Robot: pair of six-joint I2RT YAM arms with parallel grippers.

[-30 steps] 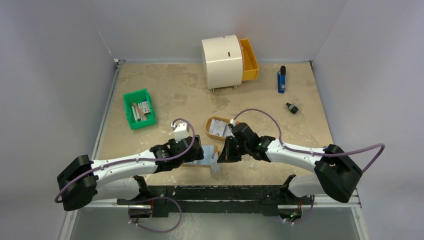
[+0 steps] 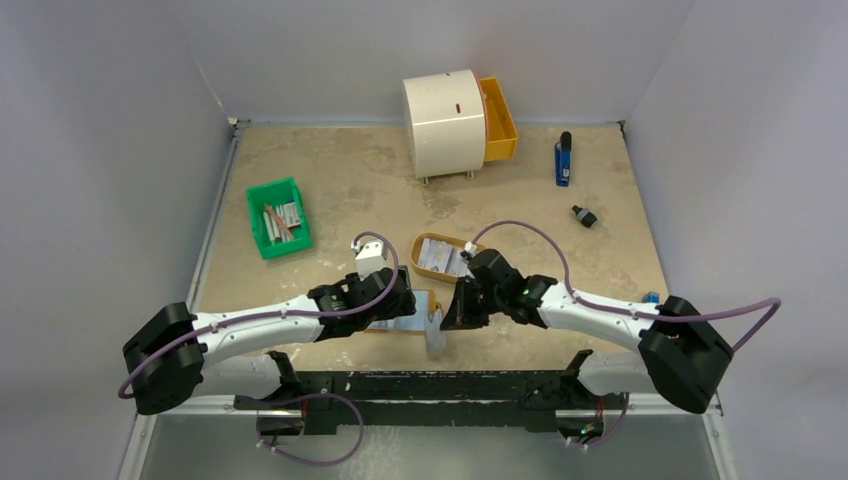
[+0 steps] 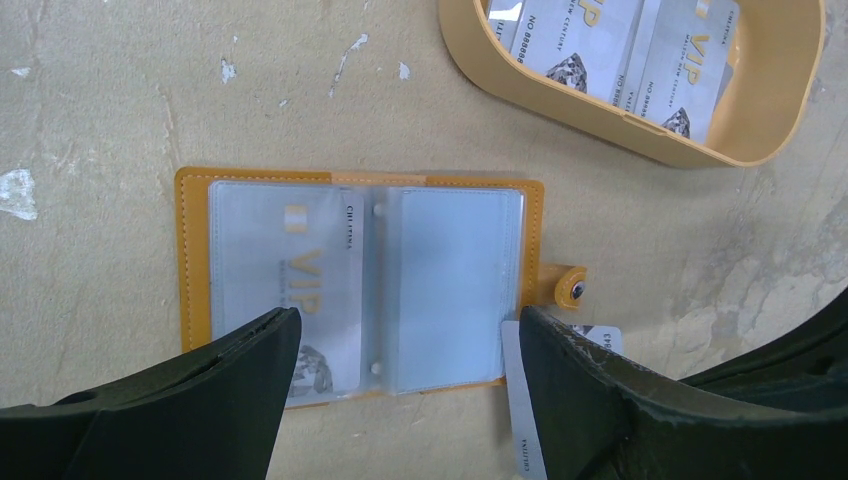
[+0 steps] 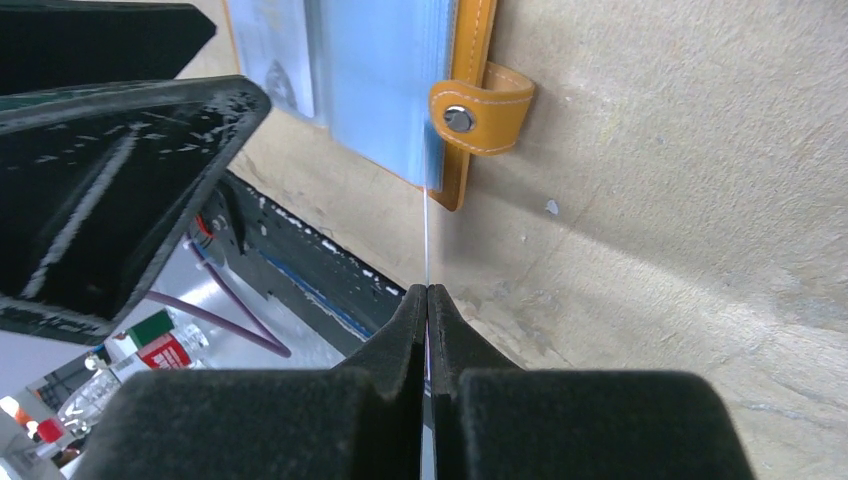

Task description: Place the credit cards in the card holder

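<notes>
The tan card holder [image 3: 530, 220] lies open, with a VIP card [image 3: 260, 260] in its left sleeve and a snap strap [image 4: 481, 108] on its right edge. My right gripper is shut on a thin card [image 3: 525, 400], held edge-on at the holder's right edge beside the strap. My left gripper hovers open over the holder, nothing between its fingers. Behind the holder, a tan tray [image 3: 600, 120] holds more VIP cards [image 3: 680, 60].
A green basket [image 2: 258, 215] stands at left, a white drum [image 2: 440, 125] with a yellow bin [image 2: 500, 140] at the back. A blue object [image 2: 562, 165] and a small dark object [image 2: 584, 216] lie at right.
Both arms shifted slightly right from about a second ago, the right gripper carrying the card with it; the right arm's rear joints have also moved.
</notes>
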